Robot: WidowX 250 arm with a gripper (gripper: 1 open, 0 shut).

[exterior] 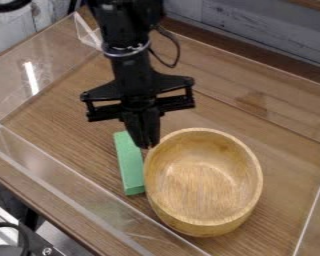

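Note:
My black gripper (145, 134) hangs over the wooden table, its fingertips low beside the rim of a light wooden bowl (203, 182) and over the upper part of a green block (131, 166). The gripper is shut; nothing shows between its fingers, though their tips are small in view. The green block lies lengthwise to the left of the bowl, partly hidden by it or close against it.
Bare table (256, 100) stretches behind and to the right of the bowl. A pale wall runs along the back. Clear strips or panels edge the table on the left, with a dark cable at the lower left.

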